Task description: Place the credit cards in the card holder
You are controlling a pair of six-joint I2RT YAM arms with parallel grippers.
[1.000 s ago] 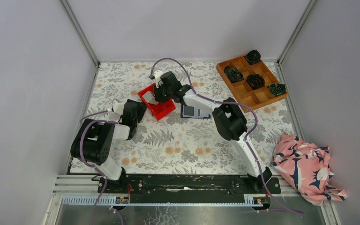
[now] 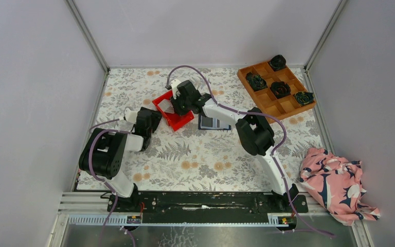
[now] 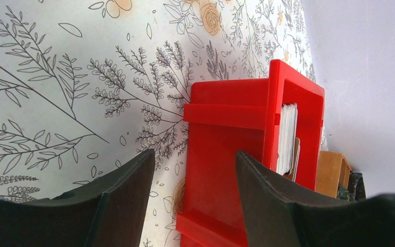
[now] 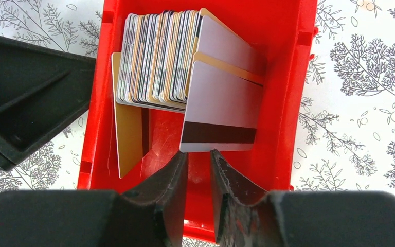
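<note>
The red card holder point(image 4: 298, 103) holds a tight stack of cards point(image 4: 154, 56), with a tan card point(image 4: 127, 128) leaning at its left side and a white striped card point(image 4: 221, 103) at the right. My right gripper is inside the holder, part open, fingertips just below the white card's lower edge, nothing clearly between them. My left gripper is part open beside the holder point(image 3: 226, 116), its fingers around empty space in its wrist view, with the right finger close to the red side. The top view mostly hides both fingertips.
A wooden compartment tray point(image 2: 285, 105) with dark coiled items stands at the back right. A dark flat case point(image 2: 215, 125) lies right of the holder. Pink patterned cloth point(image 2: 334, 185) lies at the far right. The front middle of the table is clear.
In the top view both grippers and the holder have shifted very slightly; the right arm sits a little further right.
</note>
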